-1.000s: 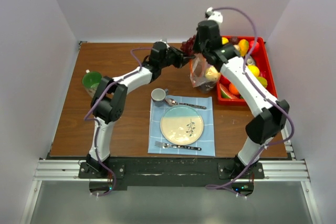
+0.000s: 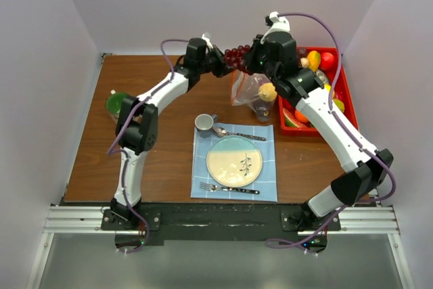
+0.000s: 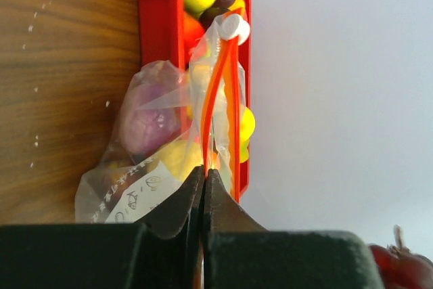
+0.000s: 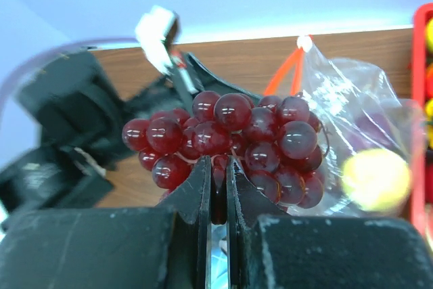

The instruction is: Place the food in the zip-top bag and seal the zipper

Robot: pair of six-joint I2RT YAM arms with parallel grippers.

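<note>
A clear zip bag [image 3: 95, 191] hangs from my left gripper, which is shut on one end of its orange zip edge [image 3: 233, 113]. The two orange strips stand a little apart, with a white slider [image 3: 235, 27] at the far end. Inside the bag show a purple food item [image 3: 145, 123] and a yellow one [image 4: 376, 179]. My right gripper is shut on a bunch of dark red grapes [image 4: 264, 130]. In the top view the grapes [image 2: 236, 57] are outside the bag, above its mouth, close to the left gripper's tips.
A red bin [image 2: 346, 93] of fruit and vegetables stands right of the bag. A blue placemat [image 2: 203, 147] with a plate [image 2: 234, 174] and cutlery lies in front, a mug [image 2: 204, 123] at its corner. A green cup [image 2: 116, 104] stands far left.
Over the second, the left gripper and bag have shifted left. The grapes and right gripper now appear higher and farther left than about a second ago.
</note>
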